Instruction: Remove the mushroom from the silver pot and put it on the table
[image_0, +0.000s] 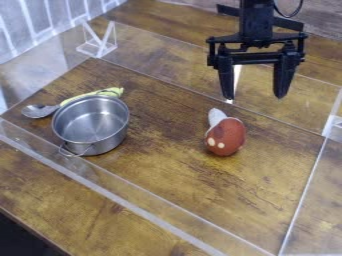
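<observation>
The toy mushroom (226, 137), with a red spotted cap and pale stem, lies on its side on the wooden table, right of centre. To its left stands the silver pot (91, 124), upright and empty inside as far as I can see. Above and behind the mushroom is my black gripper (255, 96), clear of it. Its two fingers are spread wide and nothing sits between them.
A silver spoon (40, 111) and a yellow-green item (103, 94) lie just behind the pot. Clear low walls (131, 203) edge the work area. Bare table (160, 160) separates pot and mushroom.
</observation>
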